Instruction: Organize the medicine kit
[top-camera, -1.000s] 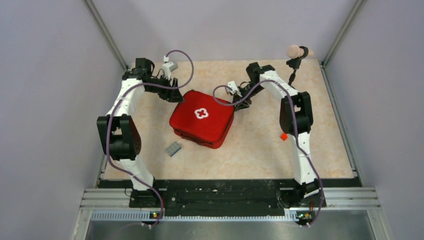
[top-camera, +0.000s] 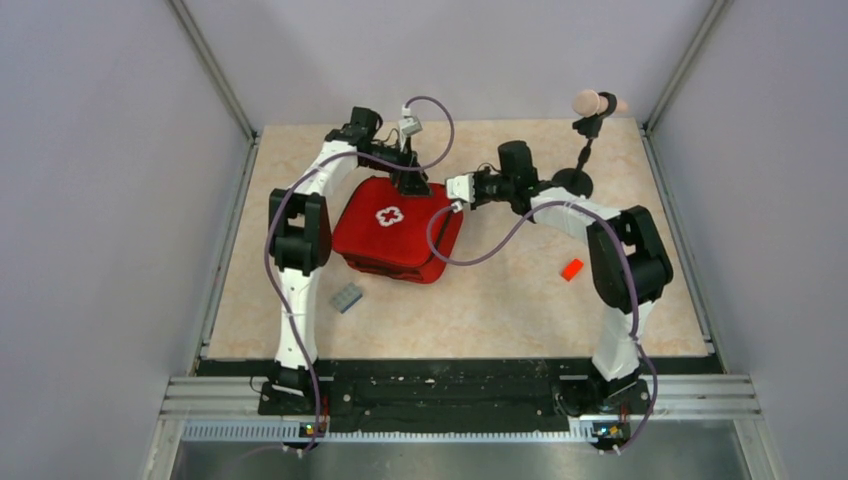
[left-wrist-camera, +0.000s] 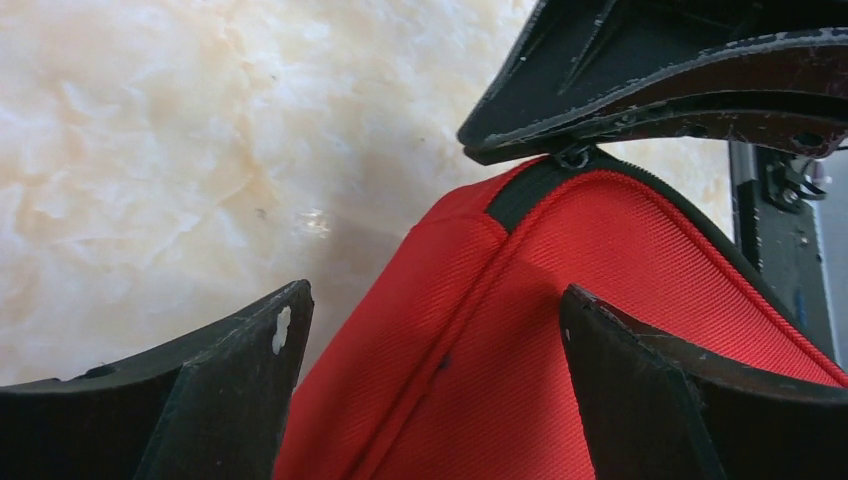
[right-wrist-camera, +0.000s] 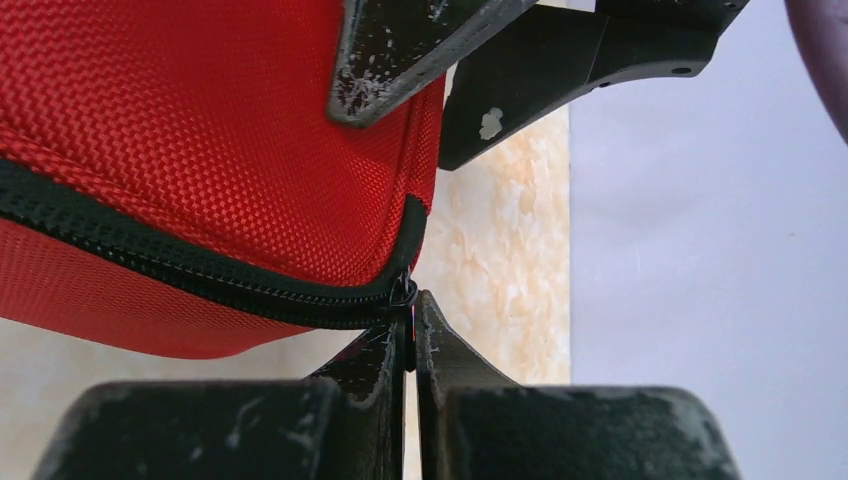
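Note:
The closed red medicine kit (top-camera: 385, 240), with a white cross emblem on its lid, lies at the middle left of the table. At its back right corner, my right gripper is shut on the thin black zipper pull (right-wrist-camera: 403, 291). The black zipper (right-wrist-camera: 190, 270) runs along the kit's side, closed where it shows. My left gripper stands open over the kit's back edge, its fingers (left-wrist-camera: 235, 375) spread on either side of a red fabric corner. Both grippers are close together; the right one also shows at the top of the left wrist view.
A small grey-blue pack (top-camera: 346, 297) lies in front of the kit. An orange-red box (top-camera: 572, 269) is on the right, near my right arm. At the back right stands a black stand (top-camera: 573, 182) with a round head. The front middle table (top-camera: 480, 320) is clear.
Over the last second my left gripper has travelled rightward along the kit's back edge. Lately the kit has shifted slightly back and left, and the right gripper has moved the same way.

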